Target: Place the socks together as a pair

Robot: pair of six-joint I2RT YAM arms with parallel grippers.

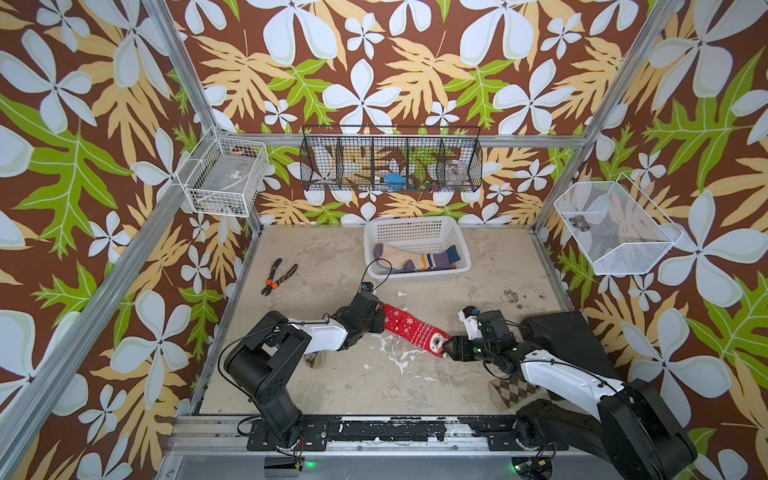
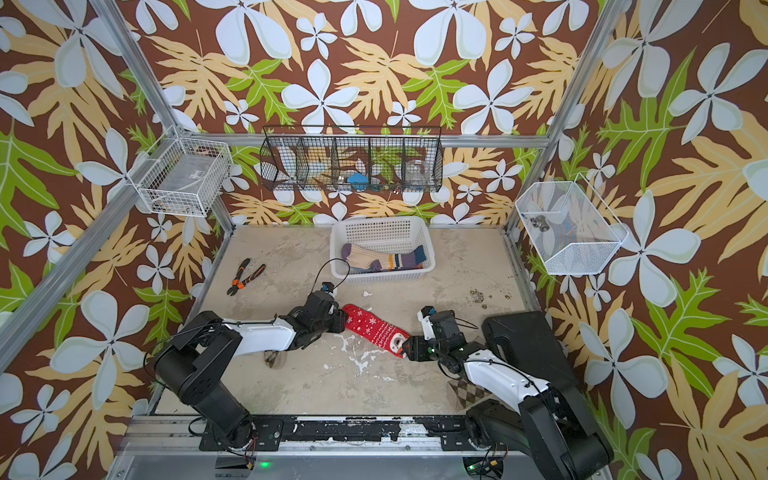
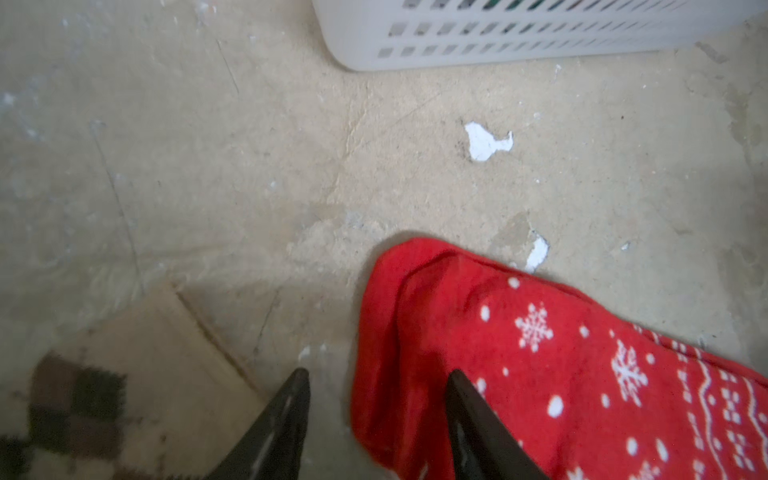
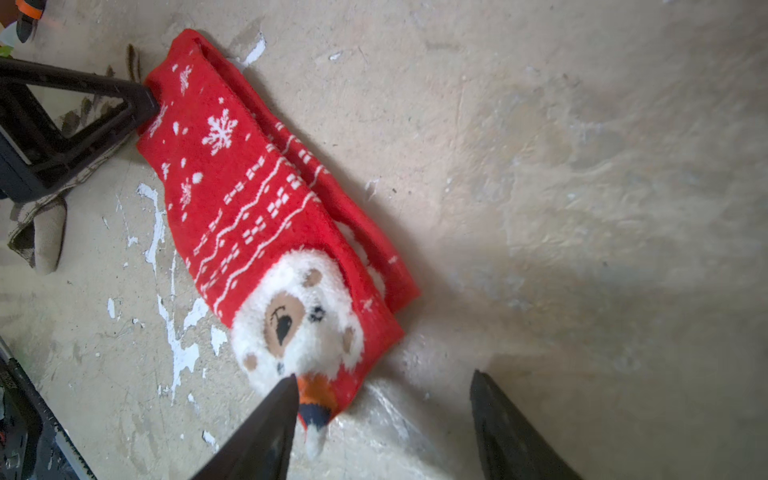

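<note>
Two red snowflake socks with a bear face (image 4: 256, 208) lie stacked on the floor, slightly offset, between the grippers. My left gripper is open just over their upper-left end, fingers astride the edge. My right gripper is open at the bear end, with one finger near the toe. A checked brown sock (image 3: 128, 408) lies beside the left gripper, mostly hidden in the top views; another checked piece (image 1: 508, 392) lies under the right arm. More socks (image 1: 416, 257) lie in a white basket (image 1: 416, 272) behind.
Pliers (image 1: 276, 280) lie at the back left. A black case (image 1: 572, 336) sits at the right edge. Wire baskets (image 1: 392, 160) hang on the back and side rails. The floor between the red socks and the white basket is mostly clear.
</note>
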